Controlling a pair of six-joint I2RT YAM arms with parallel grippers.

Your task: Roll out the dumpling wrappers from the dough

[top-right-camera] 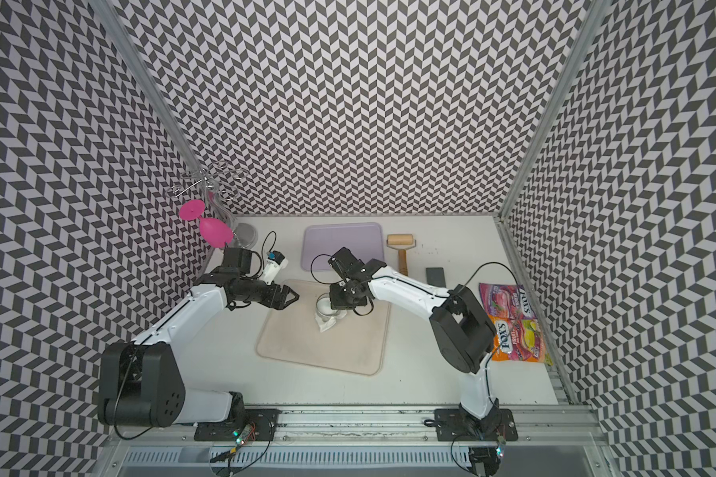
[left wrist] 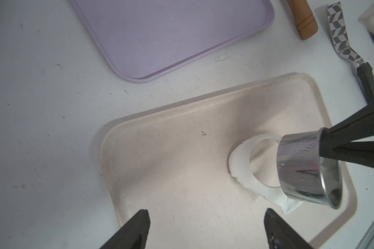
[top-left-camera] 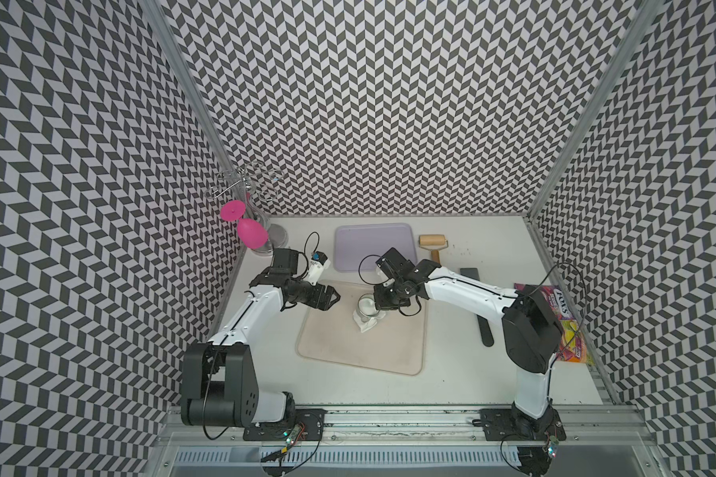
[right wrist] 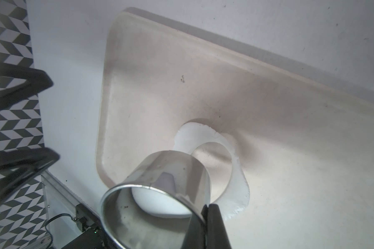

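Observation:
A metal ring cutter [left wrist: 300, 168] hangs tilted above the beige tray [left wrist: 166, 166], its rim pinched between the fingers of my right gripper, which is shut. Inside the cutter, a white round of dough [right wrist: 160, 203] shows in the right wrist view. Beneath lies the flattened white dough [right wrist: 191, 134], with a round hole through which the tray shows. My left gripper is open and empty over the tray's left part; its fingers [right wrist: 33, 81] also appear at the left of the right wrist view.
Behind the beige tray sits an empty purple tray [top-left-camera: 374, 246]. A wooden roller [top-left-camera: 432, 240] and a dark-handled spatula [left wrist: 367, 78] lie to the right, then candy bags [top-right-camera: 513, 322]. Pink utensils [top-left-camera: 251, 233] stand at the back left.

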